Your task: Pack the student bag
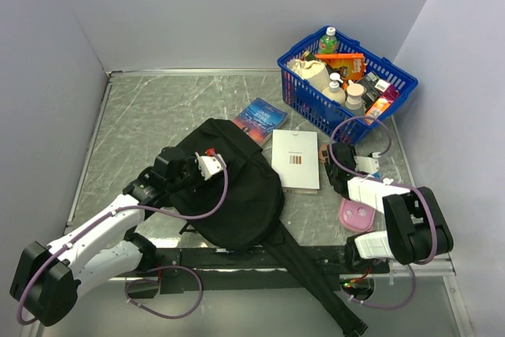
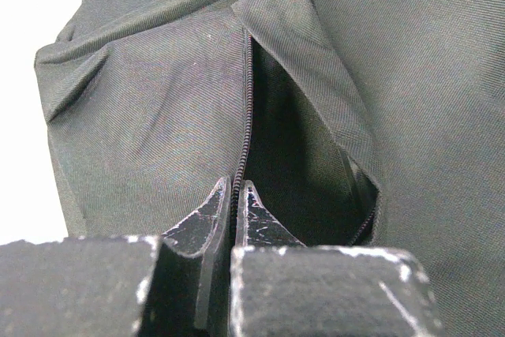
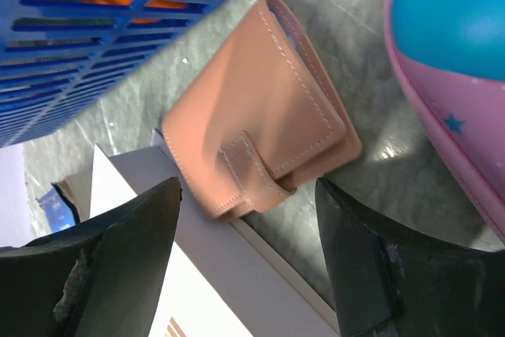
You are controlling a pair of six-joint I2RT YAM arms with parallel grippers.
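Observation:
The black bag (image 1: pixel 245 203) lies spread on the counter; in the left wrist view its zipped pocket (image 2: pixel 296 140) gapes. My left gripper is shut on the bag fabric by the zipper. My right gripper is open above a tan wallet (image 3: pixel 248 108) with a strap, nothing seen between its fingers. The wallet lies beside a white notebook (image 1: pixel 295 155). A blue book (image 1: pixel 259 120) lies behind the bag. A pink case (image 1: pixel 355 215) lies at the right, partly under my right arm.
A blue basket (image 1: pixel 312 104) full of bottles, packets and other items stands at the back right, close to the wallet. The counter's back left (image 1: pixel 150 104) is clear. Walls enclose the back and sides.

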